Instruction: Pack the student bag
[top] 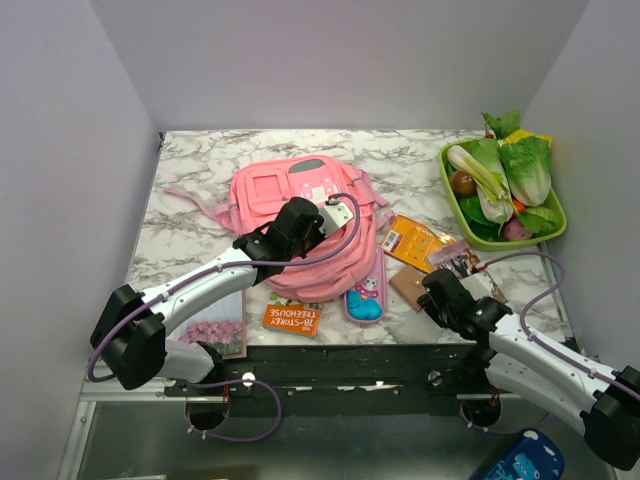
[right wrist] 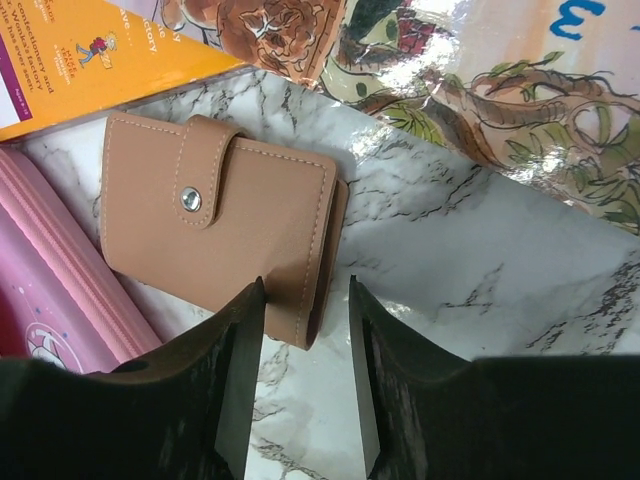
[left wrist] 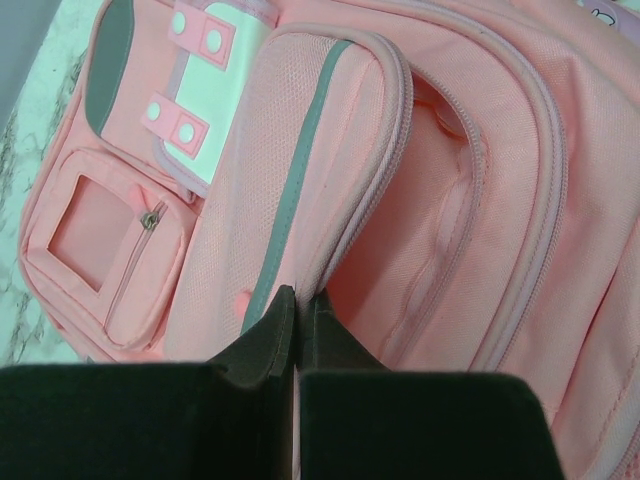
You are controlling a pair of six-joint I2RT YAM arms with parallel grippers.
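Observation:
The pink student bag (top: 335, 265) lies on the marble table with its front pocket gaping. My left gripper is shut on the pocket's zippered edge (left wrist: 375, 165), holding that flap away from the bag. A brown snap wallet (right wrist: 220, 215) lies flat on the table between the pencil case and the picture books. At the wallet's right end, my right gripper is part open. Its left fingertip overlaps the wallet's lower edge in view, the right one is over bare marble, and nothing is gripped.
A pink-purple pencil case (top: 366, 292) lies beside the bag. Orange and illustrated books (top: 412, 241) lie beyond the wallet. An orange-covered book (top: 292, 317) and a flower-picture book (top: 215, 325) are at the front left. A green vegetable basket (top: 562, 215) stands back right.

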